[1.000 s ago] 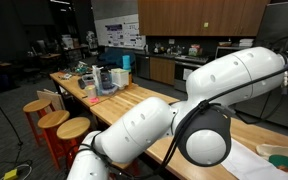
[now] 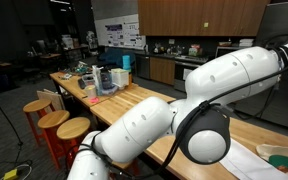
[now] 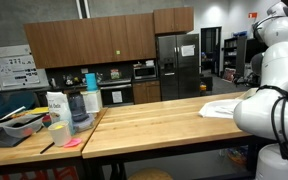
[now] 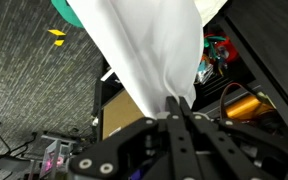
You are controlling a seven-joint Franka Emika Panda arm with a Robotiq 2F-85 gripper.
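A white cloth [image 4: 142, 35] stretches through the wrist view and narrows to a bunch at the fingertips. My gripper is shut on it there; how much cloth lies between the fingers is hard to make out. In exterior view 1 a white sheet of the same look [image 2: 246, 163] lies flat on the right end of the wooden table, with a green-and-white item [image 2: 282, 153] beside it. Exterior view 2 shows the white sheet [image 3: 219, 108] near the table's right end. Neither exterior view contains the gripper itself.
Below the gripper are grey floor, a cardboard box [image 4: 122, 112], cables and an orange item [image 4: 246, 106]. Bottles and containers crowd the table's far end, among them a blender-like jug [image 3: 77, 106]. Stools [image 2: 54, 119] line one side. The middle of the tabletop [image 3: 149, 130] is bare.
The forearm has shifted slightly toward the left in exterior view 1. The white sheet and the green item on the table look unchanged.
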